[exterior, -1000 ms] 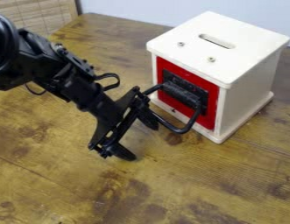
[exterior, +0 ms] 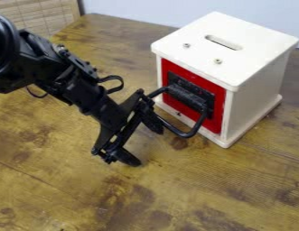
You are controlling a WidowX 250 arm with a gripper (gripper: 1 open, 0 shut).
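Note:
A white box [exterior: 246, 90] with a slot on top stands at the right, its front panel [exterior: 172, 70] red, carrying a black ridged fitting and a black loop handle [exterior: 184, 133] that sticks out toward the arm. The black gripper [exterior: 141, 141] points down at the table, just left of and below the handle's near end, with one finger by the handle. Whether it touches the handle, and whether anything is between its fingers, I cannot tell.
The wooden table [exterior: 149, 200] is bare in the foreground and behind the arm. A white wall runs along the back. The arm reaches in from the left with cables looping over it.

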